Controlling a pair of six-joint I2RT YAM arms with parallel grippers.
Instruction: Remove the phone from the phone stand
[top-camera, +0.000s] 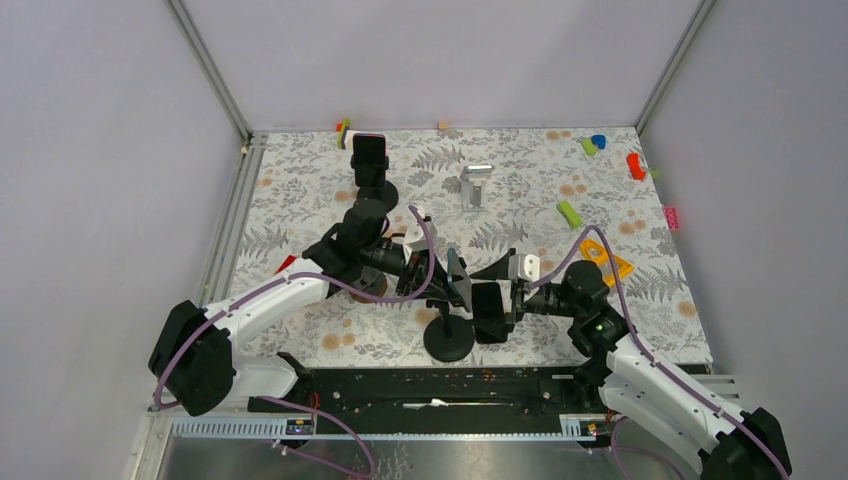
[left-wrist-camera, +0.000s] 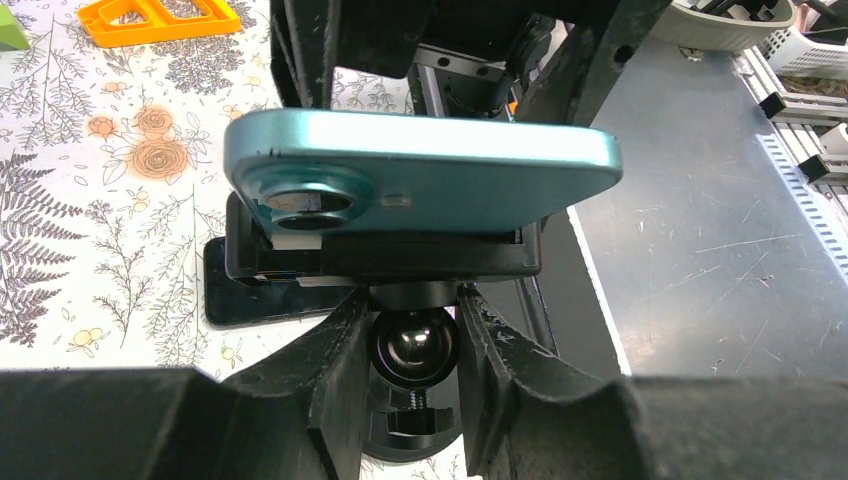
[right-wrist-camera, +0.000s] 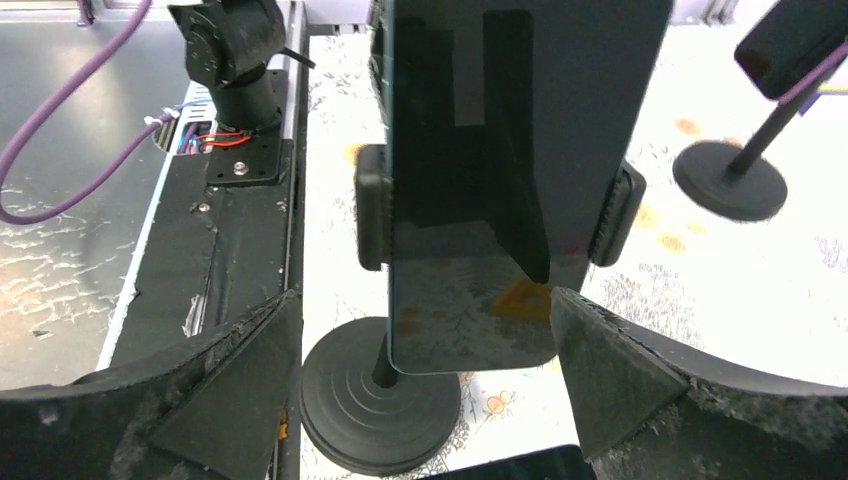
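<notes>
A teal-backed phone (left-wrist-camera: 480, 170) sits in the clamp (left-wrist-camera: 430, 258) of a black stand, whose round base (top-camera: 449, 340) rests near the table's front edge. Below the clamp, my left gripper is shut on the stand's neck, close to the ball joint. In the right wrist view the phone's dark screen (right-wrist-camera: 500, 200) faces me, with the clamp's side arms still at both edges. My right gripper stands open on the screen side, its fingers (right-wrist-camera: 635, 375) spread wider than the phone and holding nothing.
Flat on the table by the stand lies a dark phone-like slab (top-camera: 488, 325). Another stand with a phone (top-camera: 369, 160) is at the back left. A silver stand (top-camera: 476, 187) and an orange frame (top-camera: 607, 262) stand clear of both grippers.
</notes>
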